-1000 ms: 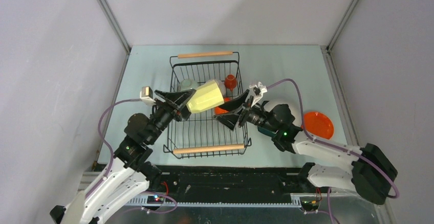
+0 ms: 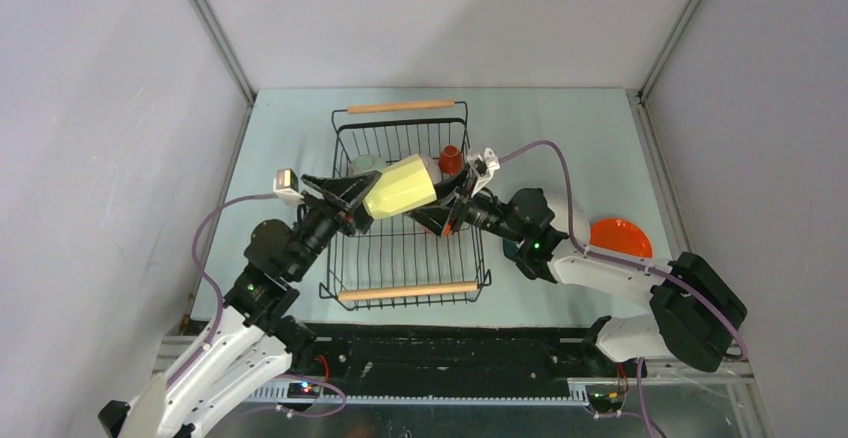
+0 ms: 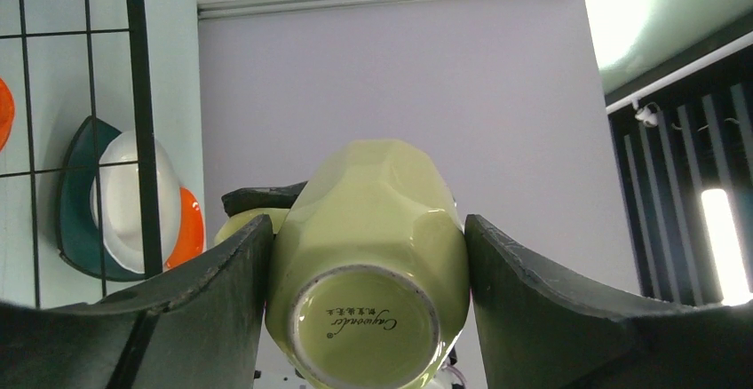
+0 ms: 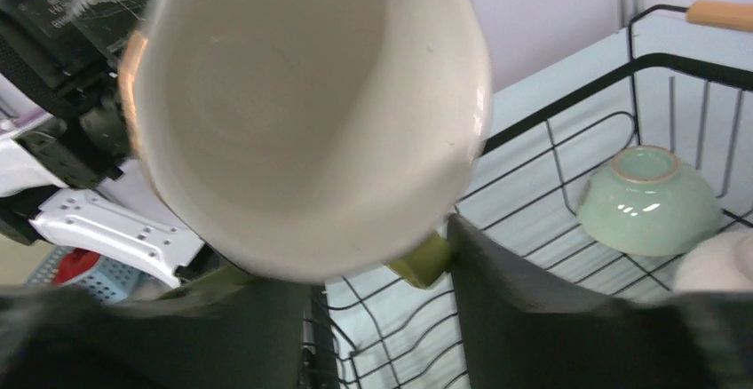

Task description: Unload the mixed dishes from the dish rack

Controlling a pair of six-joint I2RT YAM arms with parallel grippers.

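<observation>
Above the dish rack [image 2: 404,243], a pale yellow cup [image 2: 402,188] is held sideways, its base toward my left gripper [image 2: 370,196], which is shut on it. From the left wrist, the cup's stamped base [image 3: 366,327] shows between both fingers. My right gripper [image 2: 440,204] is at the mouth end, its fingers part open. In the right wrist view the white inside of the cup fills the upper middle, and the yellow-green handle [image 4: 424,261] shows beside one fingertip. Whether the right fingers touch the cup cannot be told.
In the rack sit a light green upturned bowl [image 4: 651,201], a whitish dish [image 4: 717,265] and an orange-red cup [image 2: 451,160]. On the table to the right lie an orange plate [image 2: 620,238], a white bowl [image 3: 133,202] and a teal dish [image 3: 78,202]. The table's left side is mostly clear.
My right gripper has moved left, up to the mouth end of the yellow cup, and its fingers look narrower. The left arm and the cup have hardly moved.
</observation>
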